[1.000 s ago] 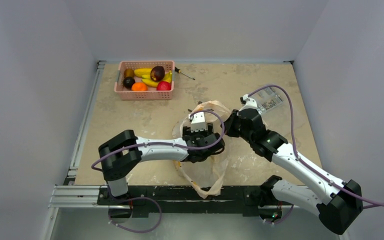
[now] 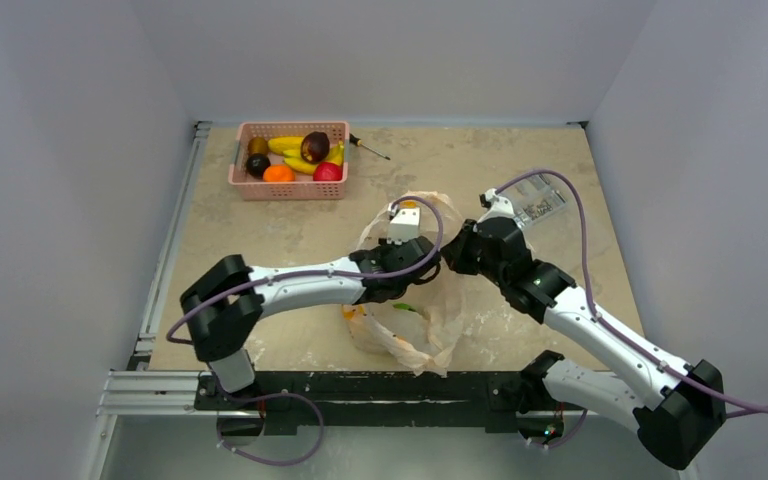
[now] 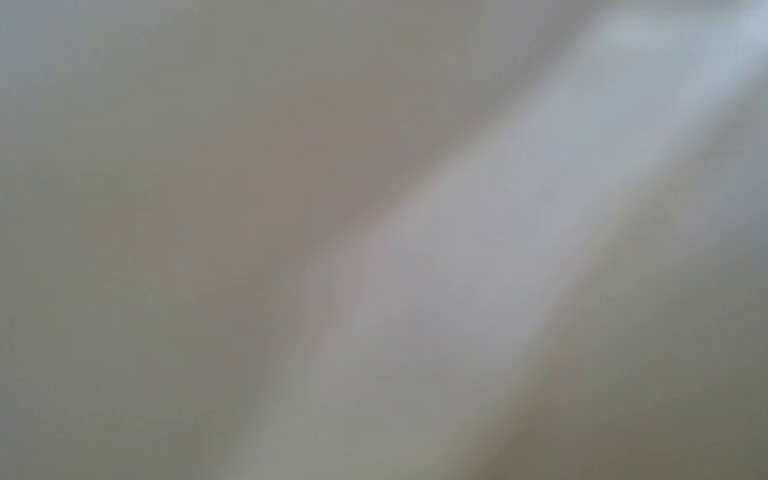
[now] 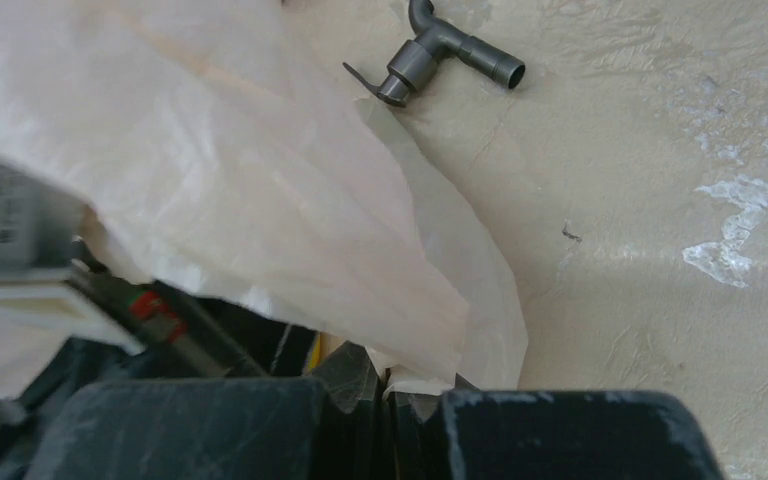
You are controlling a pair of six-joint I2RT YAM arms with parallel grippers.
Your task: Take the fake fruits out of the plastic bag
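Note:
The pale plastic bag (image 2: 440,330) lies open in the middle of the table. My left gripper (image 2: 392,288) reaches down into it. Its fingers are hidden under the wrist, and the left wrist view is only a pale blur. Below that wrist, a small green item (image 2: 405,307) shows inside the bag. My right gripper is shut on the bag's thin edge, which rises from between its fingertips at the bag's right side. Fruits such as an orange (image 2: 279,173) and a red fruit (image 2: 327,172) lie in the pink basket (image 2: 290,191).
A screwdriver (image 2: 370,149) lies beside the basket. At the right stands a clear box (image 2: 540,198). A grey tap (image 4: 440,50) rests on the table near the bag. Bare table lies left of the bag.
The left arm has moved up a little, still over the bag. A green item now shows in the bag, whose sides have shifted. The right arm has stayed still.

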